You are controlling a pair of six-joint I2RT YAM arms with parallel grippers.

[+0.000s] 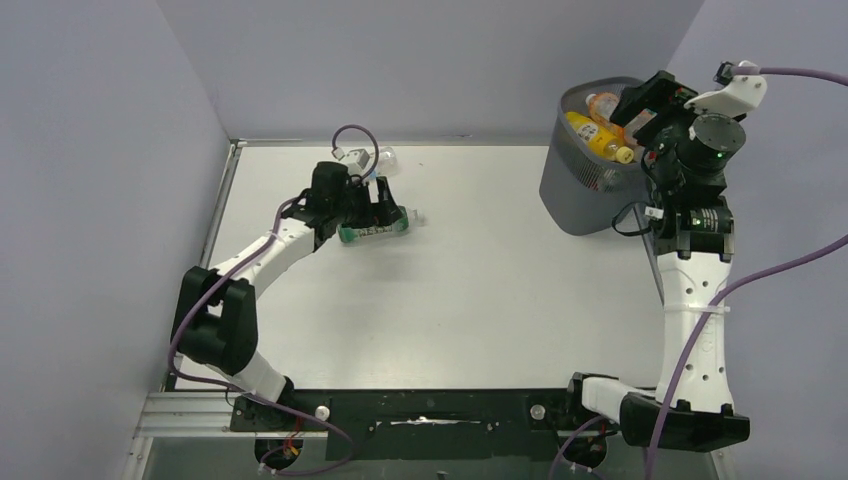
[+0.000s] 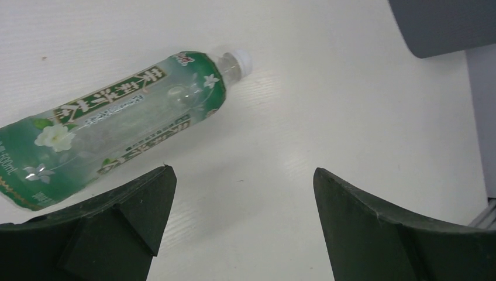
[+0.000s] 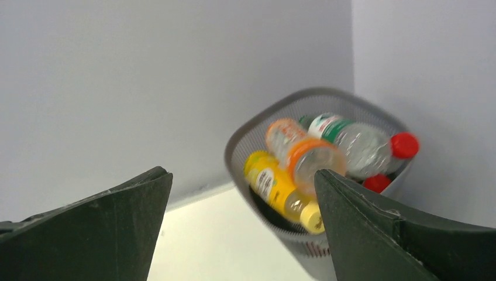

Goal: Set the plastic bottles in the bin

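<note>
A green-labelled plastic bottle lies on the white table, large in the left wrist view; a second clear bottle lies behind it, partly hidden by my left arm. My left gripper hangs open above and beside the green bottle, empty. The grey bin at the back right holds several bottles: yellow, orange-labelled, and clear with red cap. My right gripper is open with nothing between its fingers, high by the bin's right part.
The table's middle and front are clear. Grey walls close the workspace at the back and both sides, with the right arm close to the right wall.
</note>
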